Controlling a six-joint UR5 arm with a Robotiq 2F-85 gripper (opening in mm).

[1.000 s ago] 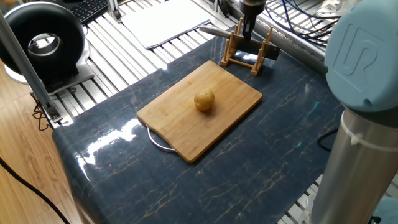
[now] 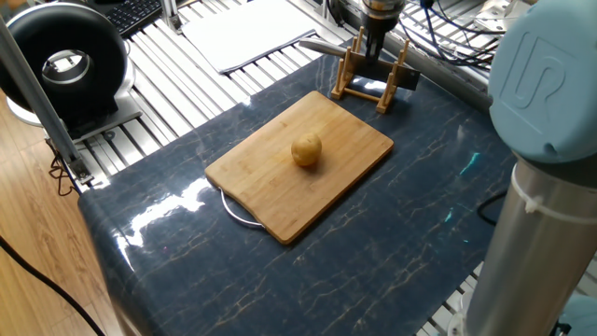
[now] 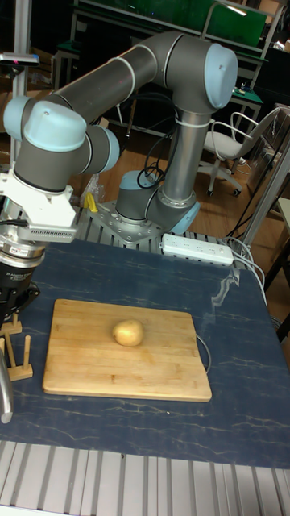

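A round yellow-brown potato [image 2: 306,149] rests on the wooden cutting board [image 2: 270,191], near its middle. Beyond the board stands a small wooden rack [image 2: 340,82] that holds a knife [image 2: 399,77]; its blade looks dark and its pale handle points left. My gripper [image 2: 373,52] points down at the knife between the rack's posts, its tips touching or very close to the blade. Whether its fingers are closed on the blade cannot be made out. In the other view, the gripper [image 3: 12,311] is partly cut off at the left edge, above the rack [image 3: 22,361], and the potato [image 3: 128,333] lies clear of it.
The dark marbled tabletop [image 2: 392,243] is bare around the board. A metal loop handle [image 2: 238,213] sticks out from the board's near-left side. White paper [image 2: 247,33] lies on the slatted frame behind. A power strip [image 3: 197,249] sits near the robot's base.
My gripper's body has shifted very slightly at the rack, and cables behind it look different. The knife, rack, board and potato have not moved.
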